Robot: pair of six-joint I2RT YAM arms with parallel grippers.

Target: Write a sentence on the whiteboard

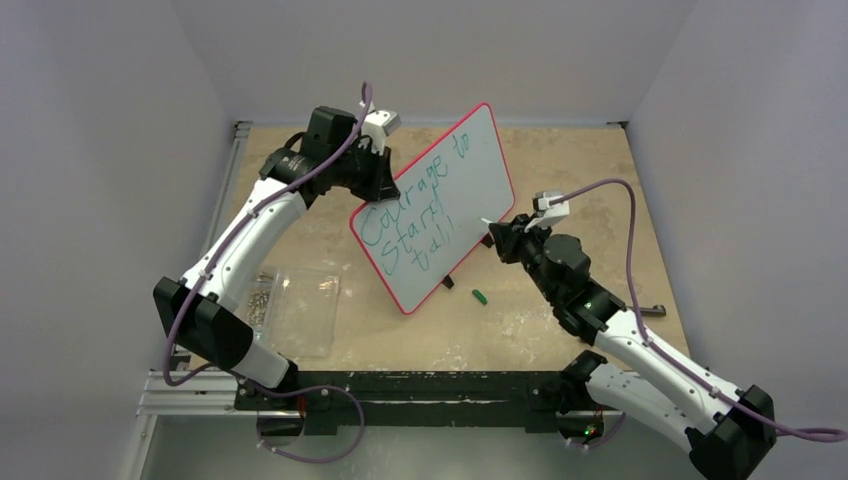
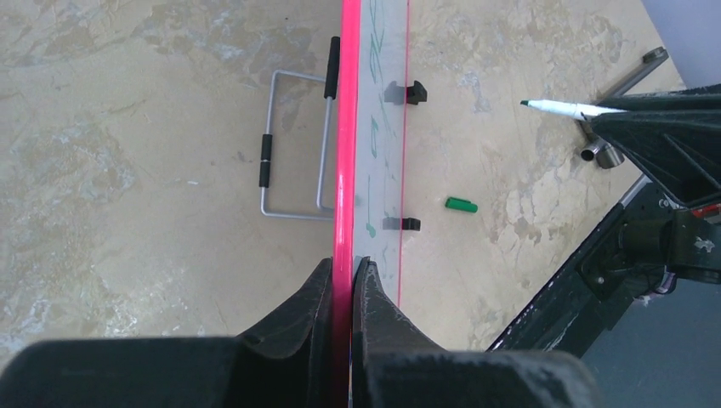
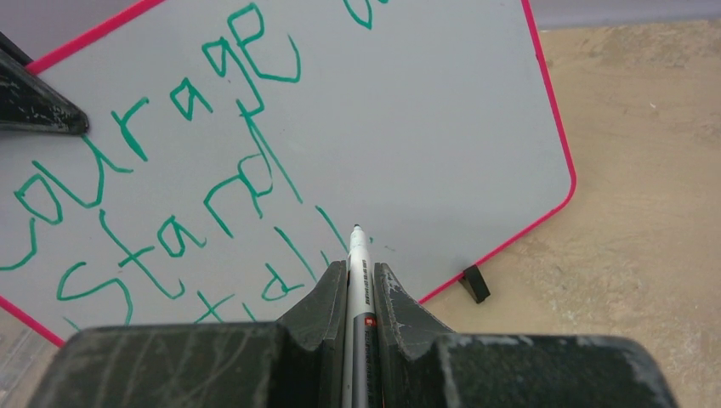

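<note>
The pink-edged whiteboard (image 1: 470, 180) stands tilted, carrying green handwriting that reads roughly “Courage to Stand” plus a further line, “tall”. My left gripper (image 1: 388, 192) is shut on its upper-left edge, seen edge-on in the left wrist view. My right gripper (image 1: 497, 228) is shut on a white marker (image 3: 360, 255), green tip pointing at the board. In the left wrist view that marker (image 2: 557, 107) sticks out from the right gripper, clearly apart from the board's surface.
A green cap (image 2: 461, 205) lies on the table below the board. A clear plastic box (image 1: 305, 312) is at the front left, metal parts (image 1: 652, 310) at the right. A wire stand (image 2: 265, 195) shows behind the board in the left wrist view.
</note>
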